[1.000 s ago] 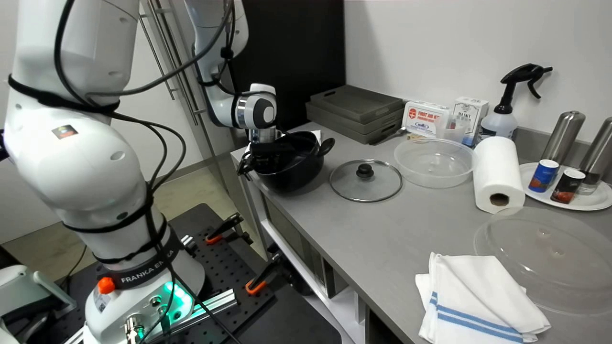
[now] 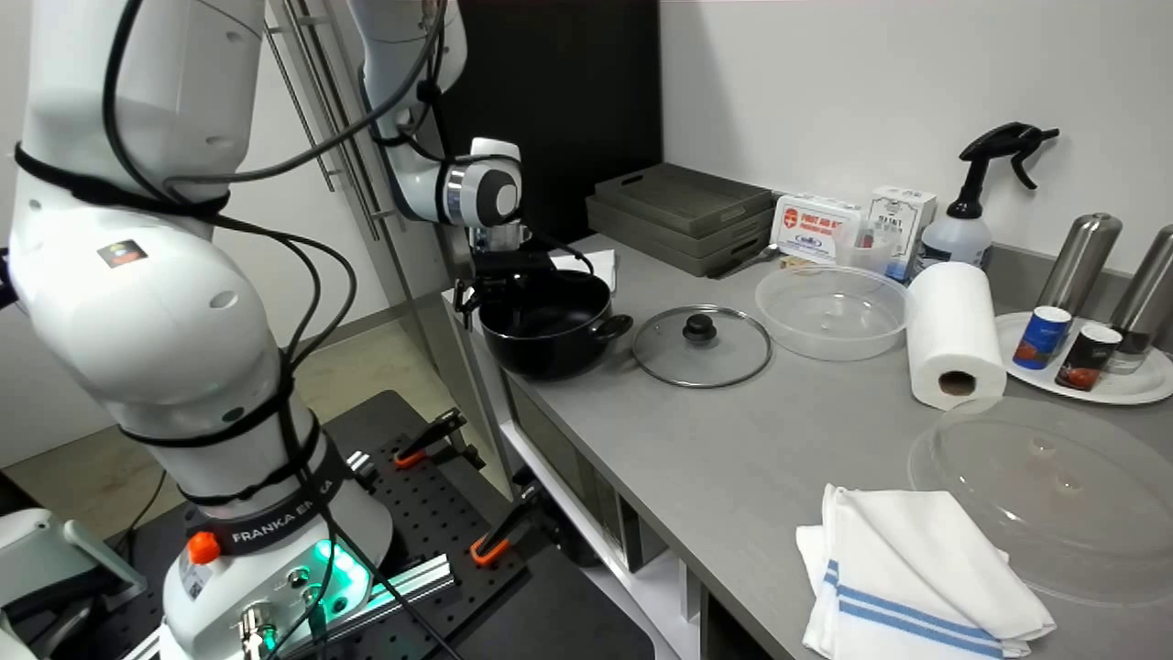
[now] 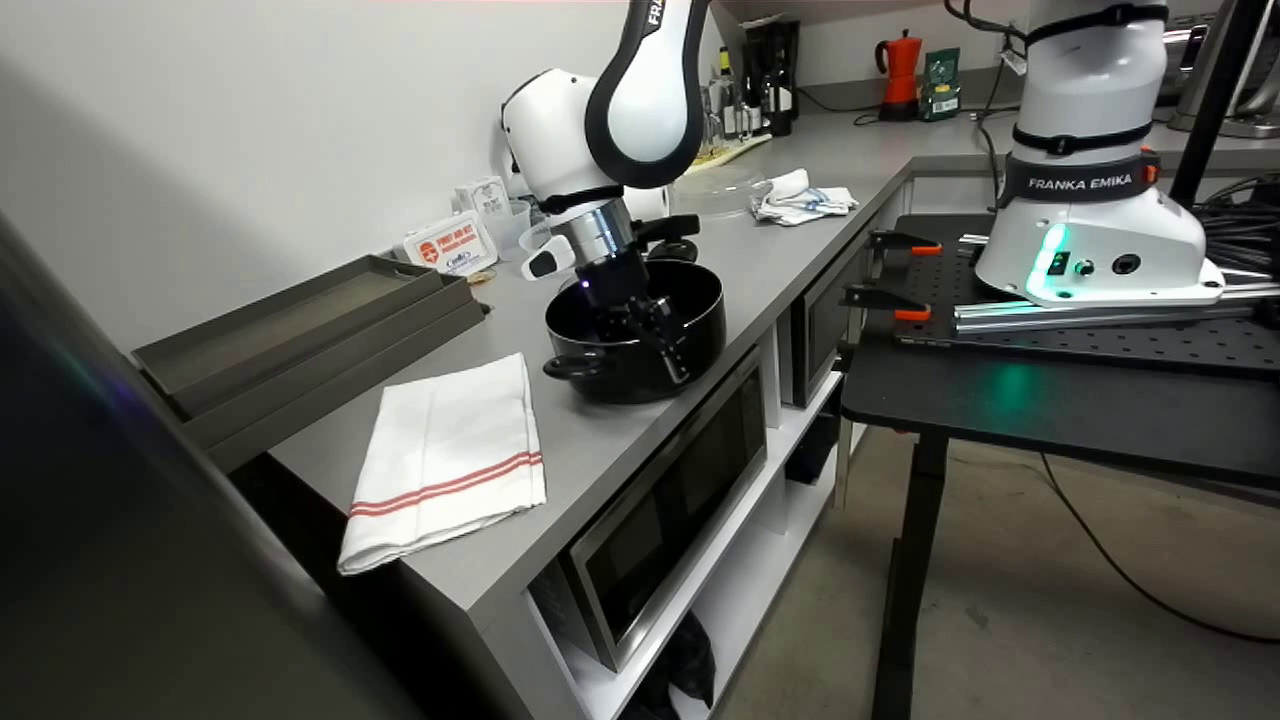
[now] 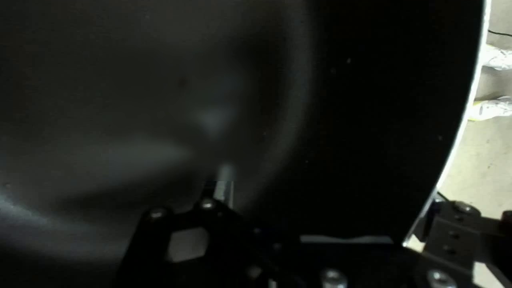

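A black pot (image 2: 555, 350) stands upright on the counter near its left end; its side handles show in exterior view 2. My gripper (image 3: 654, 338) is low at the pot's counter-edge side, open, with the pot wall between its spread fingers. In the wrist view, one fingertip (image 4: 223, 191) is inside the pot (image 4: 369, 120), and the other finger (image 4: 451, 228) is outside the pale rim. The pot's inside looks empty as far as it shows. A glass lid (image 2: 726, 350) with a black knob lies flat beside the pot.
Grey stacked trays (image 2: 682, 209) stand behind the pot. A red-striped towel (image 3: 450, 450) lies at the counter's end. Farther right are a clear bowl (image 2: 832, 313), paper towel roll (image 2: 954, 330) and blue-striped towel (image 2: 913, 572). Mid-counter is clear.
The pot was tilted, its lid-side handle raised; now it sits level. My gripper was lower over the near rim and has risen slightly and shifted left.
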